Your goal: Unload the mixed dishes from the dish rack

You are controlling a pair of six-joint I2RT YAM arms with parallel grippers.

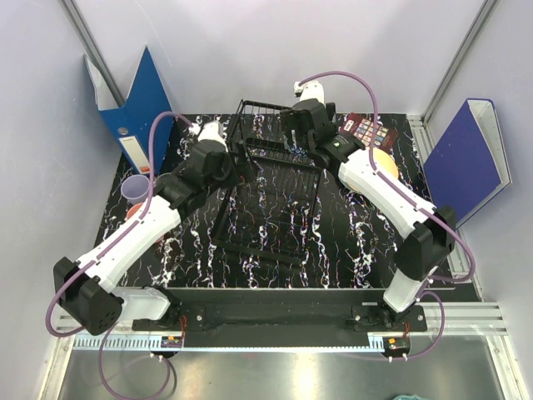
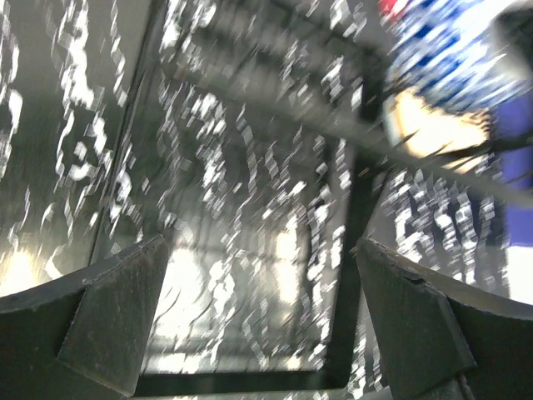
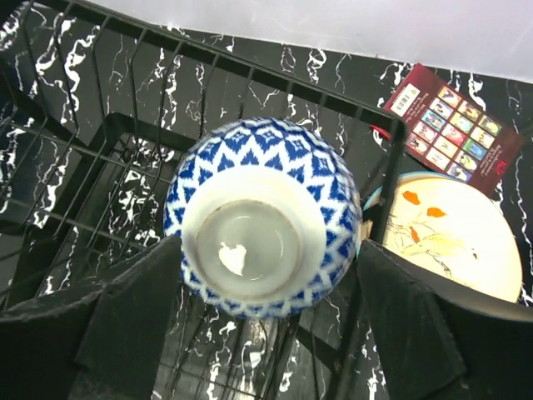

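Note:
One blue-and-white patterned bowl (image 3: 258, 212) leans in the far right part of the black dish rack (image 1: 266, 257), its white base facing my right wrist camera. My right gripper is open, its fingers (image 3: 125, 308) to either side of the bowl's lower part in that view; I cannot tell whether they touch it. From above, the arm hides most of the bowl. My left gripper (image 1: 241, 162) stands open over the rack's left side. Nothing but rack bars and counter shows between its fingers. The rack's front part is empty.
A cream plate (image 3: 454, 237) rests on the counter right of the rack, beside a dark red patterned card (image 3: 458, 125). A purple cup (image 1: 135, 189) and an orange one stand at the left. A blue binder (image 1: 143, 108) and a purple binder (image 1: 466, 158) flank the counter.

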